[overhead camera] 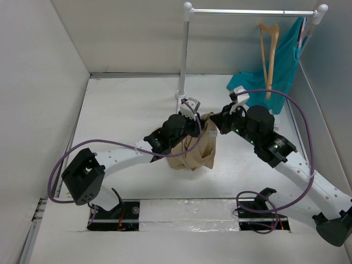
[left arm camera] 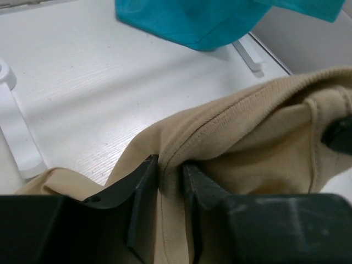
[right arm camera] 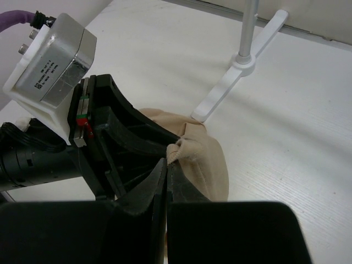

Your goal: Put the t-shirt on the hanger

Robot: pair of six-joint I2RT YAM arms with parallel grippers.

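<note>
A tan T-shirt (overhead camera: 195, 151) is bunched between my two grippers, raised at its right end. My left gripper (overhead camera: 199, 122) is at its upper part; in the left wrist view its dark fingers (left arm camera: 140, 209) press around a fold of the fabric (left arm camera: 231, 118), how tightly is unclear. My right gripper (overhead camera: 215, 120) is shut on the shirt's corner, which pokes up at its fingertips in the right wrist view (right arm camera: 187, 154). Wooden hangers (overhead camera: 270, 60) hang from the rail (overhead camera: 247, 12) at the back right.
A teal garment (overhead camera: 283, 66) hangs on the rack's right. The rack's upright (overhead camera: 183, 49) and white foot (right arm camera: 214, 96) stand behind the shirt. The white floor (overhead camera: 110, 110) is clear at left; walls close in the sides.
</note>
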